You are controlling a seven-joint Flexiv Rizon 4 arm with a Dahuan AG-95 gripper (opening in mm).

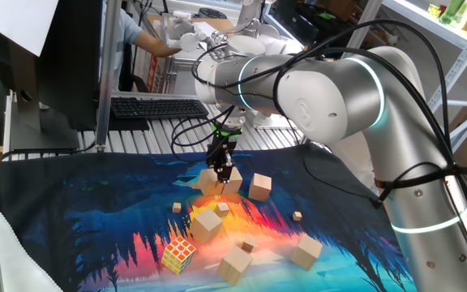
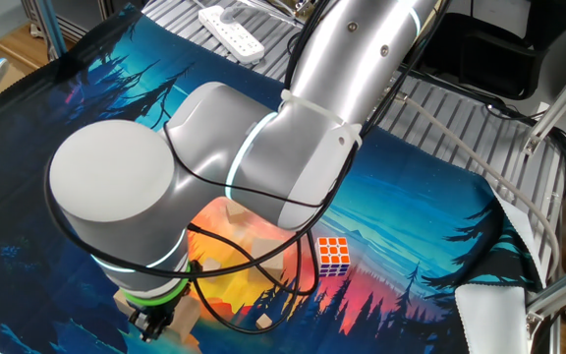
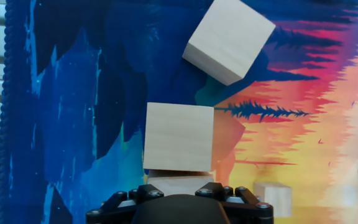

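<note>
My gripper shows at the bottom of the wrist view. Its two fingers stand apart, and a pale wooden block (image 3: pixel 179 183) shows partly between and beyond them. Whether they touch or clamp that block is hidden by the gripper's dark body. Right beyond it lies a second wooden block (image 3: pixel 179 137). A third block (image 3: pixel 230 40) sits turned at an angle farther up. In exterior view 1 the gripper (image 1: pixel 224 172) points down at a close pair of blocks, the left block (image 1: pixel 208 182) and the right block (image 1: pixel 233 179), covering part of them.
A Rubik's cube (image 1: pixel 178 254) lies at the front left. Wooden blocks of several sizes are spread over the printed cloth (image 1: pixel 104 211), among them one block (image 1: pixel 259 187) right of the pair. Bare cloth lies to the left. A keyboard (image 1: pixel 159 108) is behind.
</note>
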